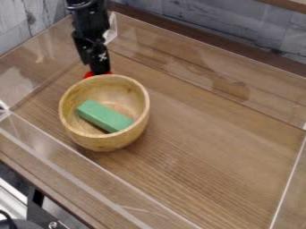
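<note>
A round wooden bowl (129, 130) sits left of centre with a green block (104, 117) lying in it. Just behind the bowl a small red object (89, 75) is mostly hidden by my black gripper (95, 70), which reaches down over it from the top left. Whether its fingers are open or touch the red object is hard to tell at this size.
The wooden table (223, 143) is clear to the right and front of the bowl. A dark gap shows past its edge at the bottom left.
</note>
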